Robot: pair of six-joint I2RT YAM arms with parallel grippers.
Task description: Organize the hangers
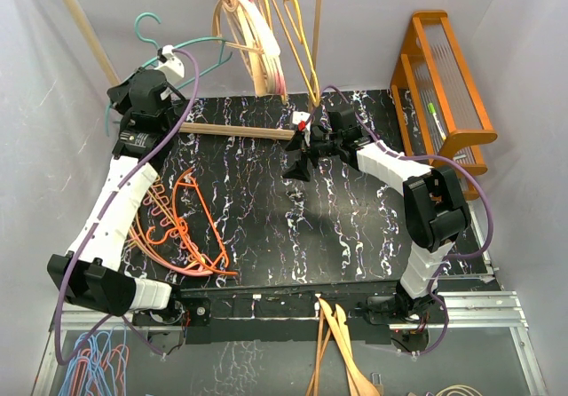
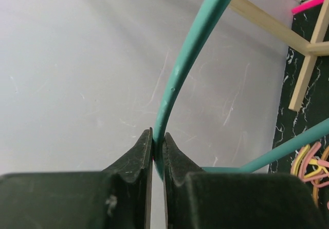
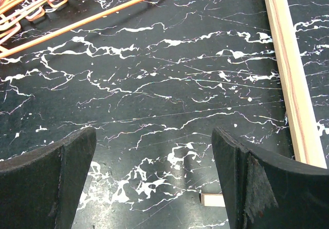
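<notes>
A teal hanger [image 2: 187, 59] is held in my left gripper, which is shut on its curved bar; in the top view the hanger's hook [image 1: 146, 27] rises left of the rail, beside the hanging beige and yellow hangers [image 1: 253, 41]. My right gripper [image 1: 298, 154] hovers over the black marble table, open and empty, with its fingers [image 3: 51, 177] wide apart. Orange and pink hangers [image 1: 204, 236] lie in a pile on the table's left part.
The wooden rack's base beam [image 1: 231, 130] crosses the back of the table. An orange wooden shelf unit [image 1: 479, 137] stands at the right. The table's middle is clear. More hangers [image 1: 342, 338] lie beyond the front edge.
</notes>
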